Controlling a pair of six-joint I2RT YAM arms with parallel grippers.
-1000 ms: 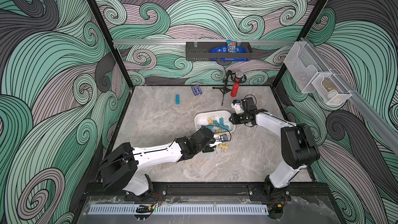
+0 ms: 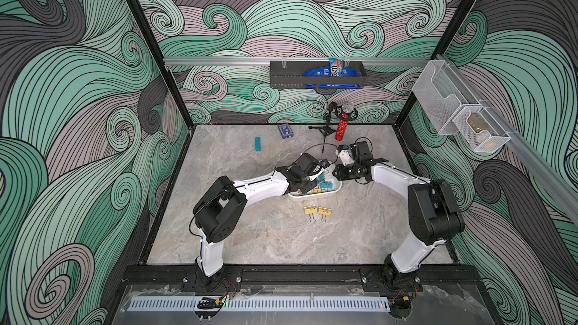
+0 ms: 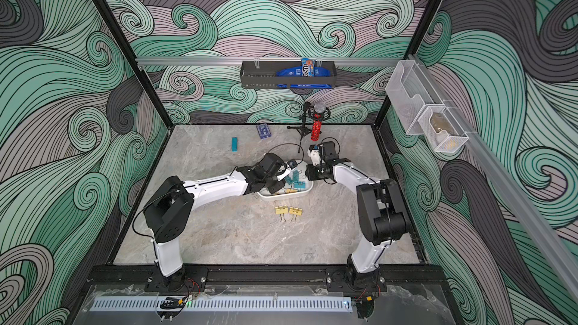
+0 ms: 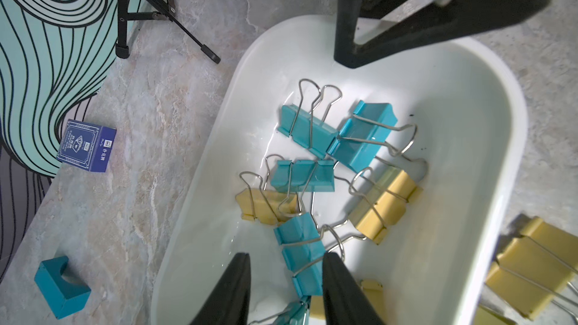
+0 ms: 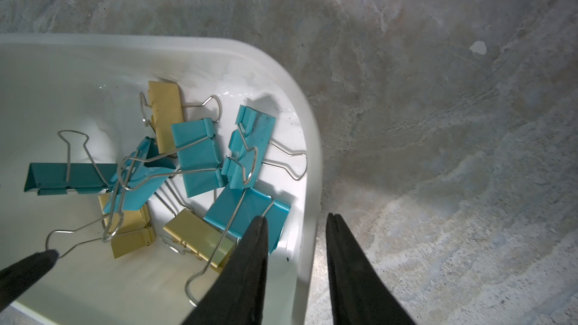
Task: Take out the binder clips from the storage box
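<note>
The white storage box [image 4: 210, 162] holds several teal binder clips [image 4: 302, 177] and yellow binder clips [image 5: 165, 114]. My left gripper hangs open over the box, its fingertips over the clips, nothing between them. My right gripper is shut on the box's rim at the right end, steadying contact visible in the right wrist view. Two yellow binder clips [image 2: 311, 210] lie on the table in front of the box.
A blue card box [image 2: 285, 131] and a teal block [image 2: 257, 143] lie behind left. A microphone tripod [image 2: 325, 129] and red cylinder [image 2: 340, 129] stand at the back. The front of the table [image 2: 240, 240] is largely clear.
My left arm has moved back from in front of the box to over it. The right arm holds still at the box's end.
</note>
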